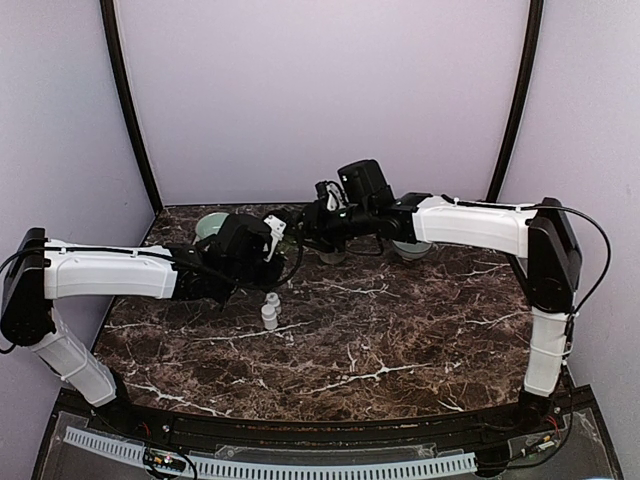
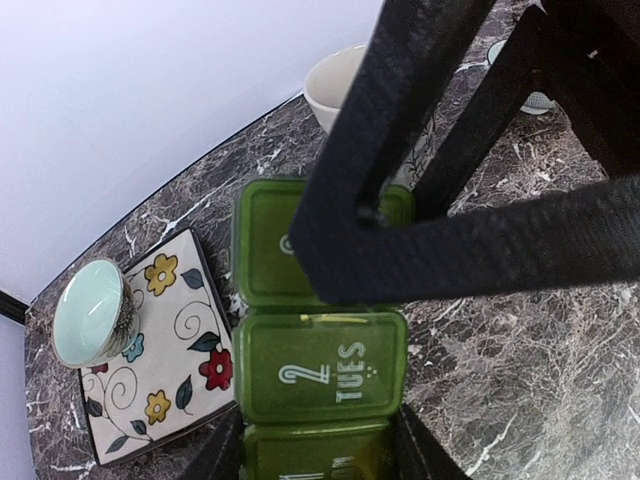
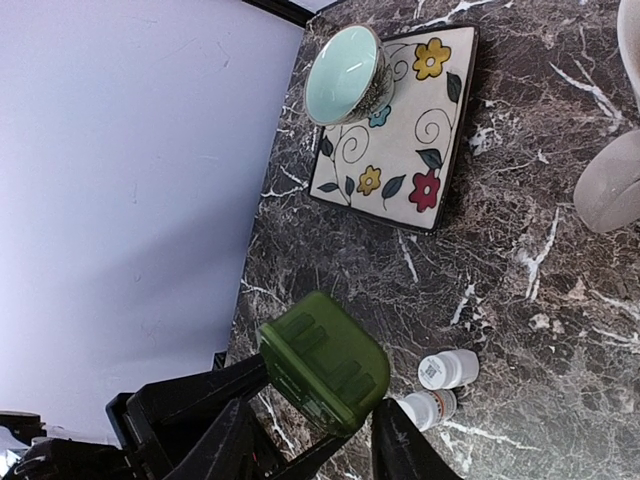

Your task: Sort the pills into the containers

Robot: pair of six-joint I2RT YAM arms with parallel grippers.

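Note:
A green weekly pill organizer [image 2: 320, 370], one lid marked 2 TUES, is held upright by my left gripper [image 1: 282, 250], whose fingertips show at the bottom of the left wrist view. My right gripper [image 1: 312, 225] is at the organizer's upper part, its black fingers looming large in the left wrist view; in the right wrist view the organizer's end [image 3: 322, 355] sits by its fingertips, and whether they grip it is unclear. Two white pill bottles [image 3: 450, 368] stand on the marble table below.
A patterned tile [image 3: 400, 160] with a pale cup [image 3: 340, 75] lies at the back left. A white vessel [image 3: 607, 185] and another bowl [image 1: 411, 250] stand at the back. The front of the table [image 1: 350, 350] is clear.

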